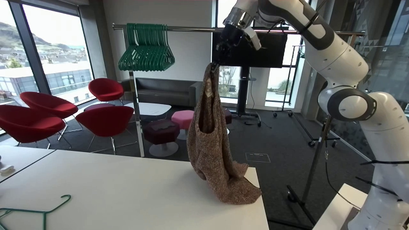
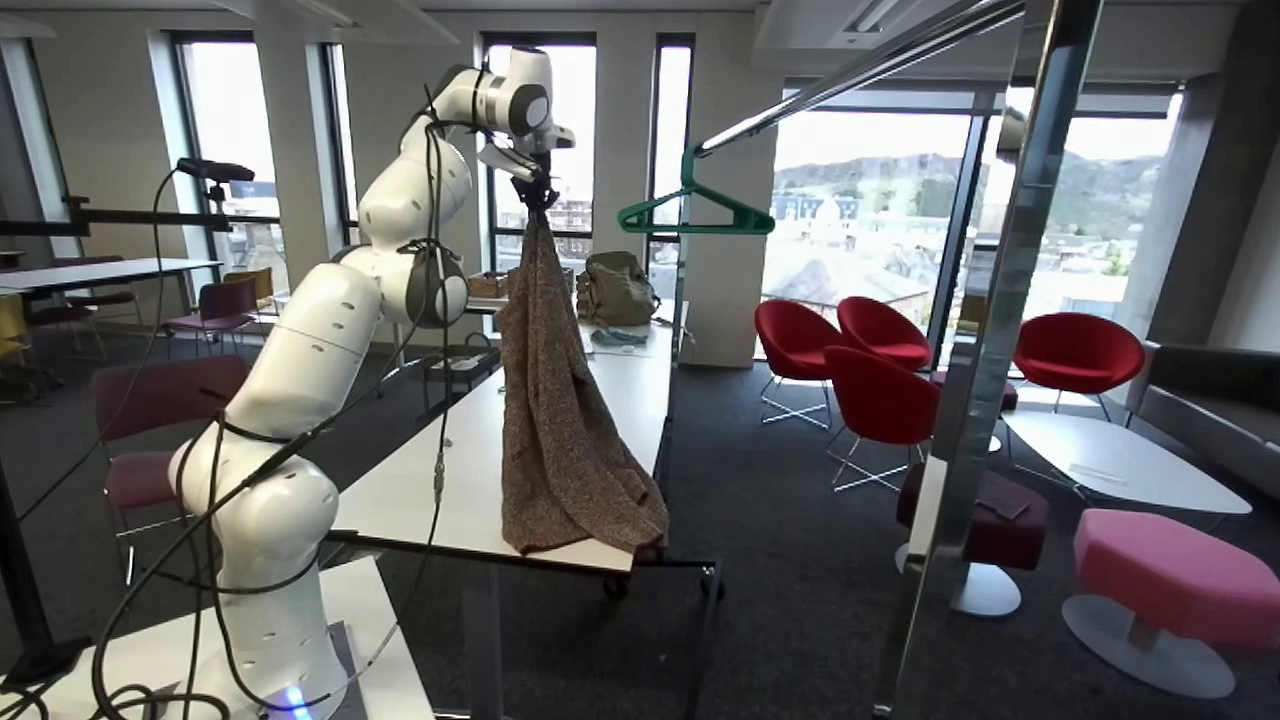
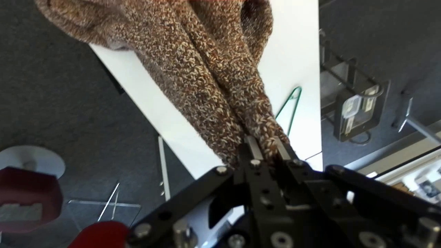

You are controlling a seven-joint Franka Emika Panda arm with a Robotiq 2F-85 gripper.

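A brown knitted garment [image 1: 212, 153] hangs from my gripper [image 1: 215, 64], which is shut on its upper end. Its lower part rests bunched on the right end of the white table, one flap spreading toward the table's right edge. In exterior view 2 the garment [image 2: 558, 408] falls in long folds over the near end of the table. The wrist view shows two strands of the knit [image 3: 231, 95] running into the space between my fingers. A green hanger [image 1: 44, 211] lies on the table at the front left.
Behind the table stands a metal rail [image 1: 188, 28] with several green hangers [image 1: 147, 49] at its left end. Red chairs [image 1: 105, 120] and stools are on the floor beyond. The table's middle is bare.
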